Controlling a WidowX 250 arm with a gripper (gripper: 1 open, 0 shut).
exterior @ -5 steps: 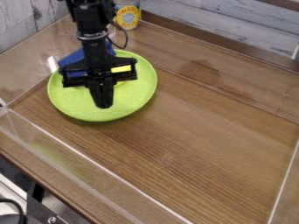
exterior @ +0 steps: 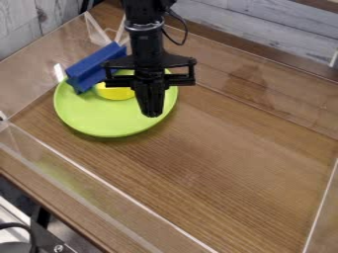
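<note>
The black gripper (exterior: pixel 153 97) hangs over the right part of a green plate (exterior: pixel 95 116), shut, with nothing visible between its fingers. Behind it on the plate is a yellow object (exterior: pixel 114 93), partly hidden by the gripper's body. A blue block (exterior: pixel 87 67) stands at the plate's back left, also partly covered by the arm.
The wooden table (exterior: pixel 238 168) is clear to the right and in front. A low clear side wall runs along the left, and a white wall (exterior: pixel 278 30) stands at the back.
The gripper has moved to the right over the plate, staying shut. The yellow patterned item at the back is now hidden behind the arm.
</note>
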